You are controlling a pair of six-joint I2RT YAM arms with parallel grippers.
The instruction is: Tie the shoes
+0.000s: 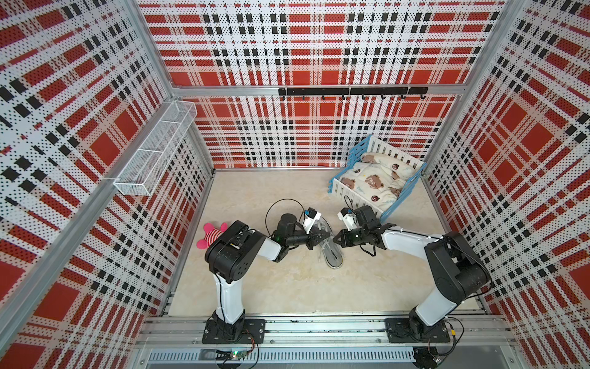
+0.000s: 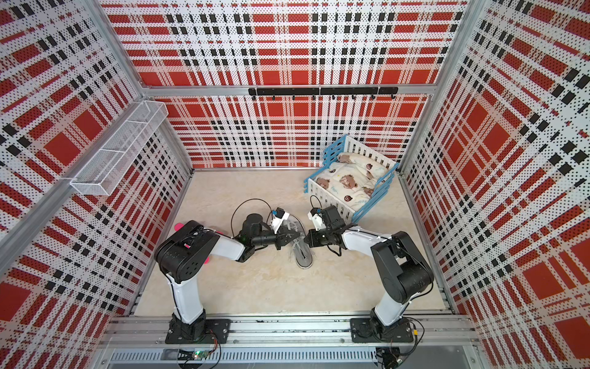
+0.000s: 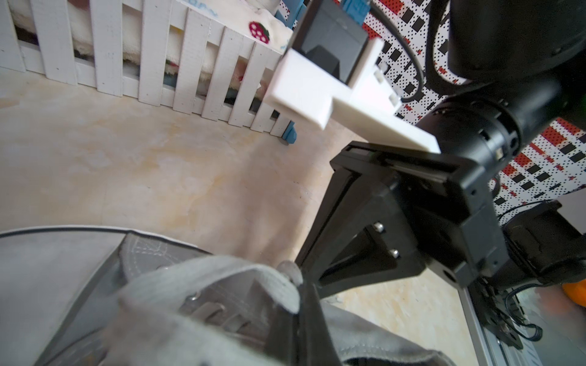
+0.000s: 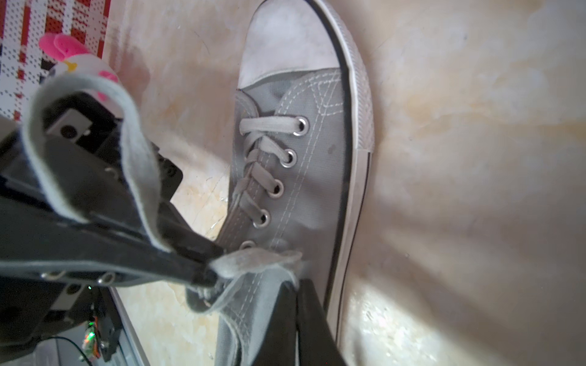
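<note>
A grey canvas shoe [image 1: 333, 257] with a white toe lies mid-table, between my grippers. In the right wrist view its laces [image 4: 268, 125] cross the eyelets [image 4: 289, 158], and a loose loop rises over the other gripper. My left gripper is shut at the upper laces, with a lace end at its fingertips. My right gripper is shut over the shoe's upper part, a lace running to its fingertips. Both tips are close together, and the lace partly hides them.
A blue-and-white toy crib [image 1: 375, 181] with a blanket stands at the back right. A pink striped plush toy [image 1: 210, 236] lies at the left edge. A white wire basket [image 1: 153, 150] hangs on the left wall. The table's front is clear.
</note>
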